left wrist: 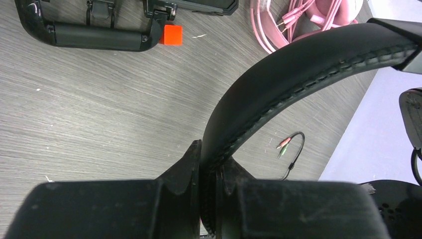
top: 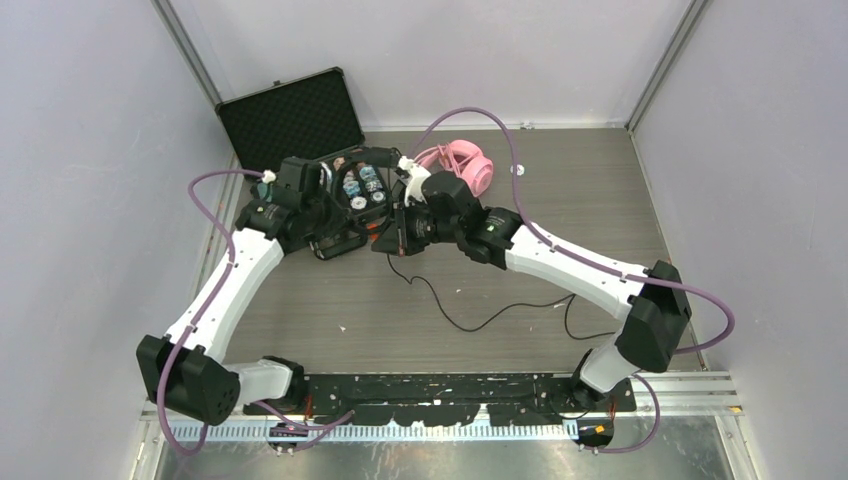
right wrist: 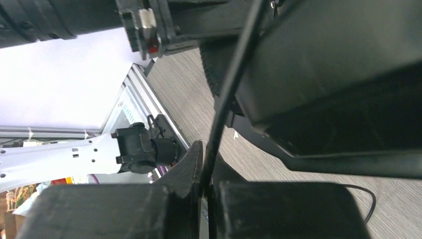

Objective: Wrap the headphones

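Note:
The black headphones are held up between my arms. In the left wrist view my left gripper is shut on their padded headband point(left wrist: 283, 72), which curves away to the upper right. A dark ear cup point(right wrist: 323, 64) fills the upper right of the right wrist view, close beyond my right gripper. That gripper is shut on the thin black cable point(right wrist: 229, 89), which runs upward from its fingertips. More of the cable point(top: 442, 305) trails over the table to the right in the top view, and its red and green plugs point(left wrist: 283, 144) show in the left wrist view.
Behind the grippers stands an open black case point(top: 292, 120) with several round items inside. Pink headphones point(top: 470, 165) lie at the back, right of the case. An orange block point(left wrist: 171, 35) sits beside the case's handle. The table's middle and right are mostly clear.

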